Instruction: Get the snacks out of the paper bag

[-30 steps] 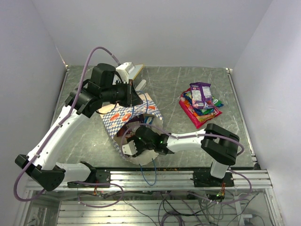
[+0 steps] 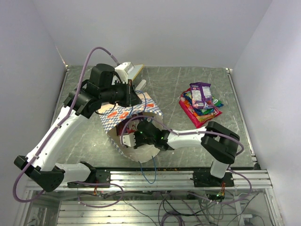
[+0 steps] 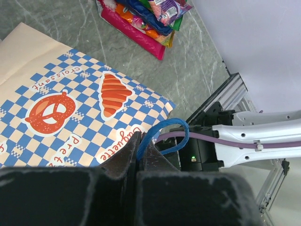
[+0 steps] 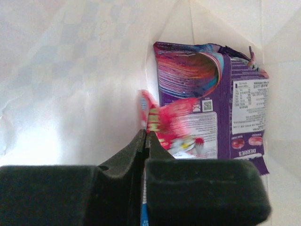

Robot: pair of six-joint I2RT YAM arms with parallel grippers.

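The paper bag [image 3: 89, 113] lies on its side, checked blue and printed with pastries, its mouth toward the robot. Inside it, my right gripper is shut on a pink snack packet [image 4: 164, 117], which is blurred and pinched at the fingertips. Behind that packet a purple snack bag [image 4: 244, 106] rests against the bag's inner wall. A sliver of blue packet [image 4: 144, 214] shows under the right fingers. My left gripper is shut at the bag's upper side, by a blue cord handle [image 3: 164, 125] that passes in front of its tips.
A pile of snack packets, a purple one [image 2: 201, 96] on top, lies on the grey table [image 2: 174, 77] at the right. Table around that pile is clear. Walls stand at the back and both sides. A white-and-yellow object [image 2: 136, 71] sits behind the left arm.
The bag's front has shifted slightly, while the left arm has stayed nearly still.
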